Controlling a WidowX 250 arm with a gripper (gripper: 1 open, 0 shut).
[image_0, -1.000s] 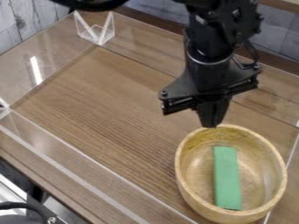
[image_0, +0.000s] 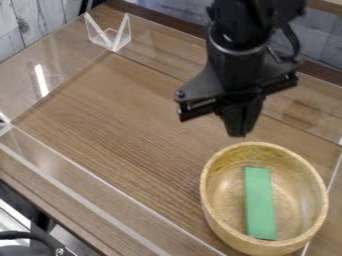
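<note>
A dark robot gripper (image_0: 237, 120) hangs over the wooden table, above and just behind a pale yellow bowl (image_0: 214, 190) at the lower right. Its narrow tip points down and appears shut, with nothing visible held in it. Inside the bowl lies a green rectangular block (image_0: 259, 203), lengthwise toward the camera.
The wooden table (image_0: 100, 130) is bare across the left and middle. A clear plastic holder (image_0: 110, 32) stands at the back left edge. Dark cables show at the lower left corner, beyond the table's edge.
The gripper arm has shifted slightly and changed pose over the last second, moving a little left from where it was. The bowl and green block have not moved.
</note>
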